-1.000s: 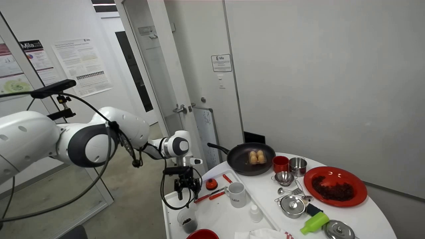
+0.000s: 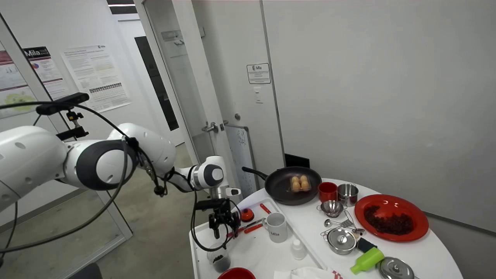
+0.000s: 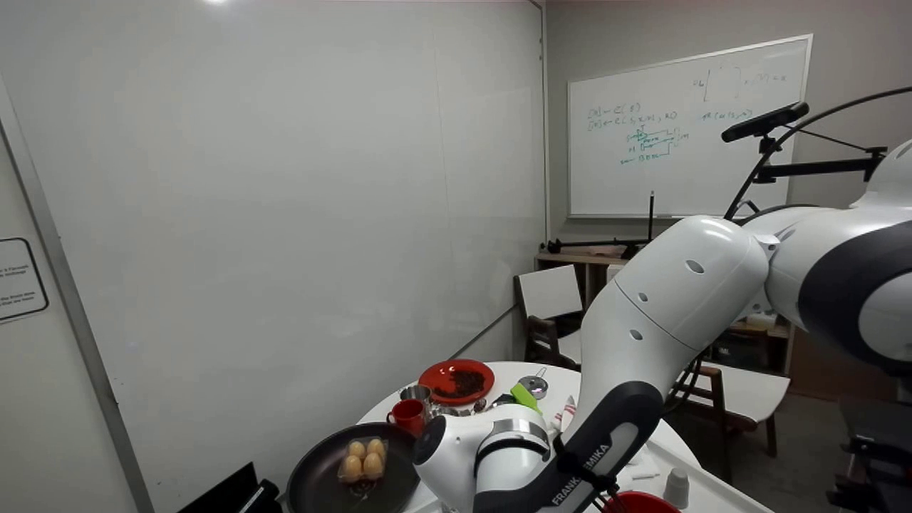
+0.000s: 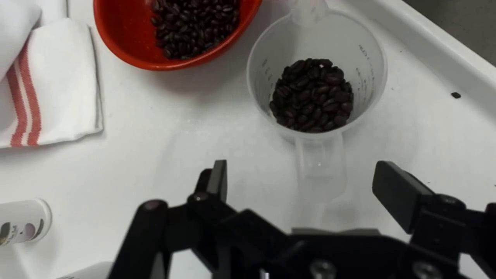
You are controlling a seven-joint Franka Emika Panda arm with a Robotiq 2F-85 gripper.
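In the wrist view a clear measuring cup (image 4: 321,35) stands upright on the white tray, dark coffee beans (image 4: 311,95) covering its bottom. Its see-through handle (image 4: 321,162) points toward my gripper, which is open with its fingers wide apart to either side of the handle's line. Nothing is held; the black fingertips (image 4: 397,193) appear clear of the handle. Left of the cup sits a red bowl (image 4: 135,58) with more beans, partly cut off by the frame's top. Exterior view 1 shows the gripper (image 2: 225,232) low over the tray, just behind the measuring cup (image 2: 218,258).
A striped white towel (image 4: 65,88) lies right of the bowl. A white mug (image 2: 277,228), a small white bottle (image 2: 298,249) and red-handled utensils (image 2: 253,228) share the tray. On the table beyond are a pan (image 2: 283,193) with eggs and a red plate (image 2: 418,218).
My gripper has shifted slightly to the right in exterior view 1 and sits a little lower. The cup, bowl and other objects have not moved.
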